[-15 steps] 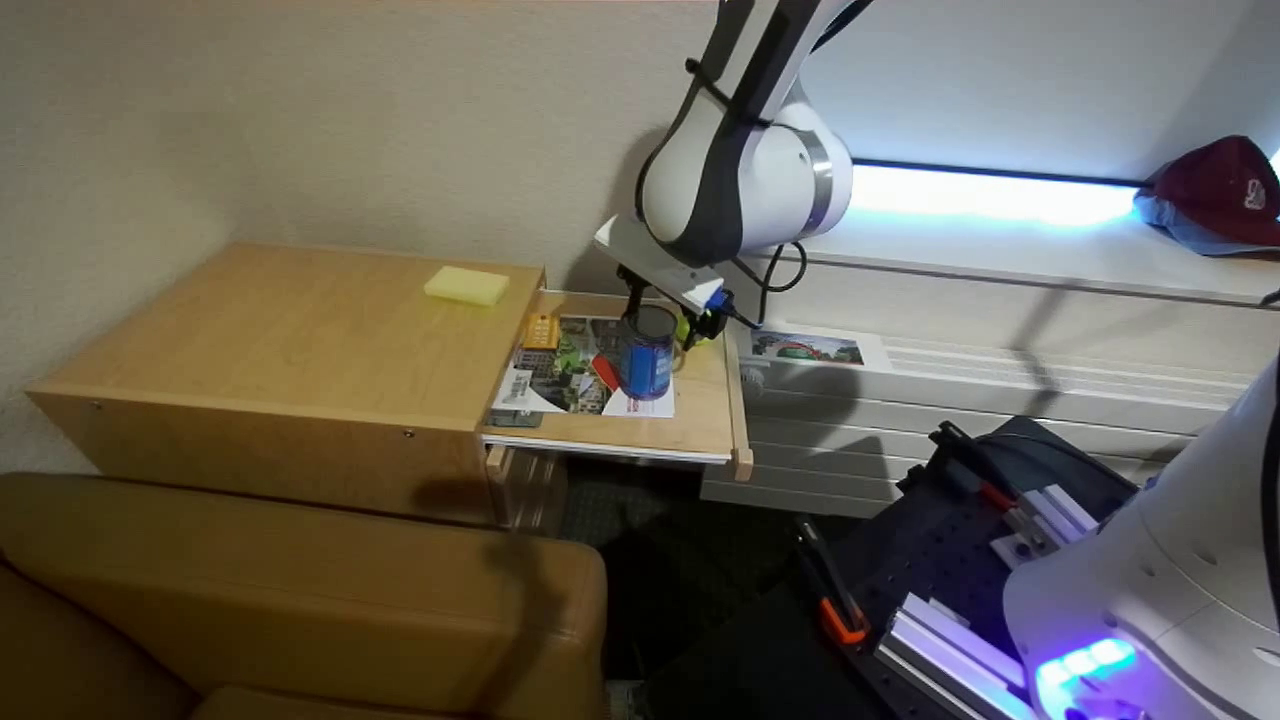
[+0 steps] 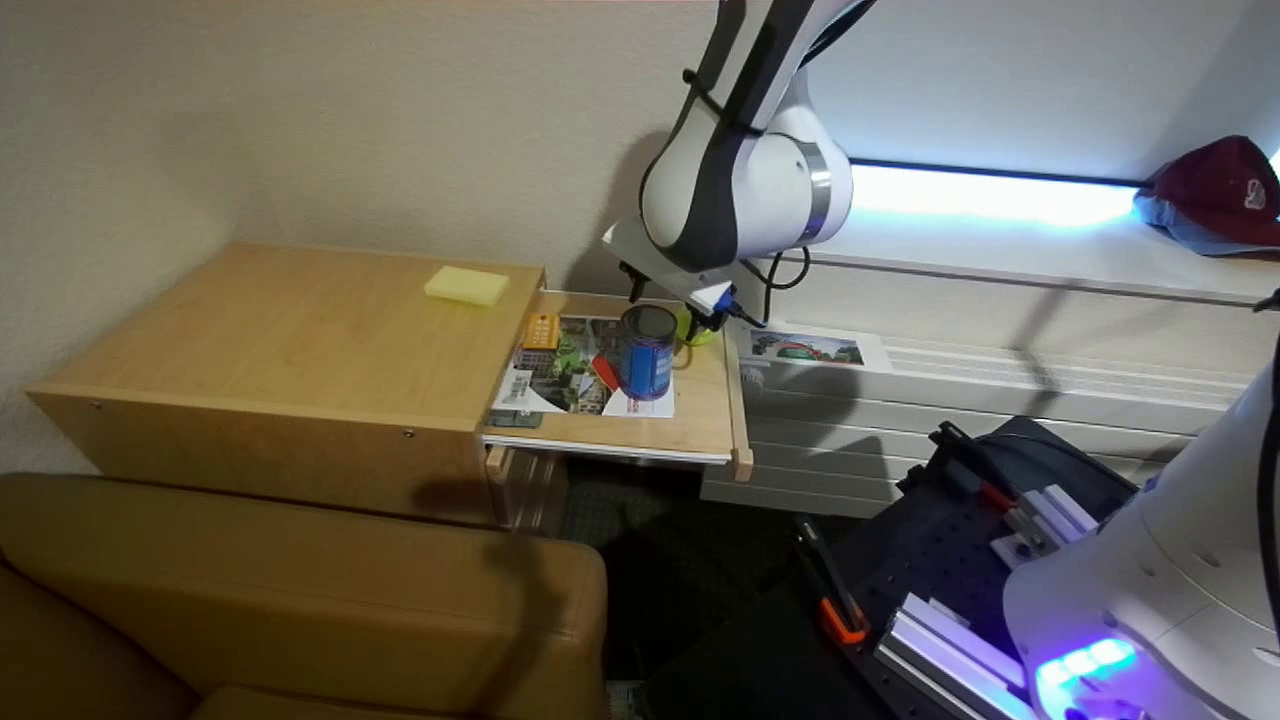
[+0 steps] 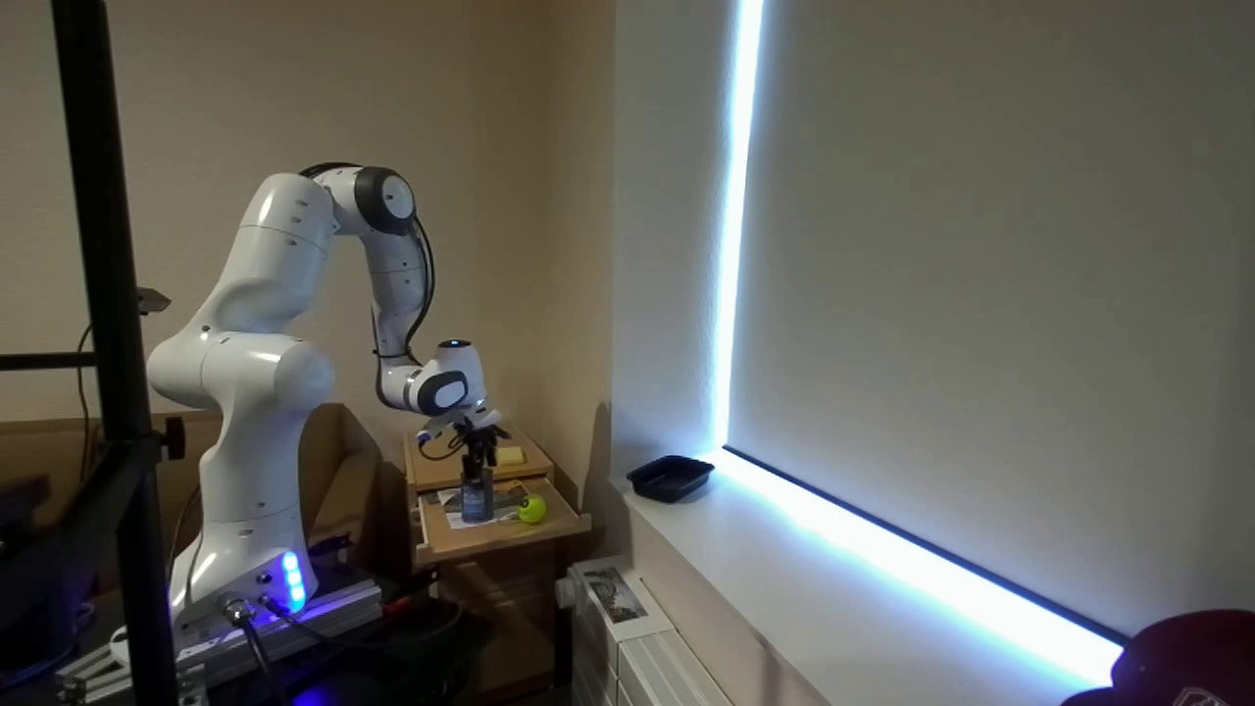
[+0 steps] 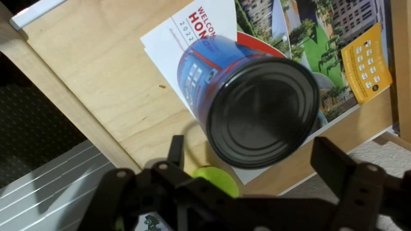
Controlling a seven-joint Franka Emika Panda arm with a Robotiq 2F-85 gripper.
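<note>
A blue can (image 4: 204,73) with a dark lid stands upright on a printed leaflet in the pulled-out wooden drawer (image 2: 701,427). My gripper is open, its two black fingers set wide apart with nothing held between them. In the wrist view the can's lid shows ahead of the fingertips, between their lines. In exterior view 1 the gripper hangs just above and behind the can (image 2: 648,360). A yellow-green ball (image 4: 219,181) lies close beside the can, partly hidden by the gripper in the wrist view.
An orange-yellow card (image 4: 366,63) and the colourful leaflet (image 4: 308,42) lie in the drawer. A yellow sponge (image 2: 467,286) rests on the cabinet top (image 2: 288,342). The radiator (image 2: 792,432) borders the drawer. On the windowsill sits a black tray (image 3: 671,478).
The gripper has moved slightly at the same height, and its mount has shifted a little to the right. The can stands in the same place.
</note>
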